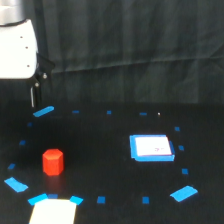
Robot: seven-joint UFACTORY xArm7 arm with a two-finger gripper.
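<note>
The white robot arm (15,55) reaches in at the upper left. Its gripper (35,95) hangs above the dark table at the left edge, with thin dark fingers; whether they are open or shut is unclear. A red block (53,162) sits on the table at the lower left, below the gripper. A blue rectangle with a white centre (152,147) lies on the right half of the table.
A pale square (52,211) is at the bottom edge, left of centre. Blue tape marks (182,193) are scattered over the table. A dark curtain hangs behind. The middle of the table is clear.
</note>
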